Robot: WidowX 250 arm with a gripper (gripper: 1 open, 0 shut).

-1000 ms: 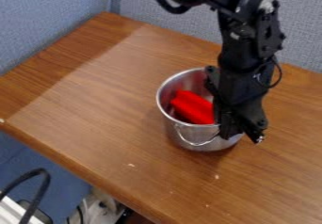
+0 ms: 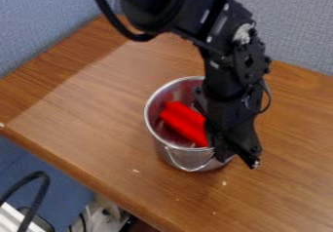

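Observation:
A metal pot (image 2: 164, 143) with a wire handle stands on the wooden table, a red object (image 2: 185, 121) lying inside it. My black gripper (image 2: 237, 148) is down at the pot's right side, over its rim and partly hiding it. The gripper looks shut; whether anything is between its fingertips is hard to see.
The wooden table (image 2: 81, 97) is clear to the left and right of the pot. Grey-blue padded walls border it at the back and left. Cables and white items lie off the table at the lower left.
The pot, with the red object inside, has shifted left and toward the front edge, along with my gripper.

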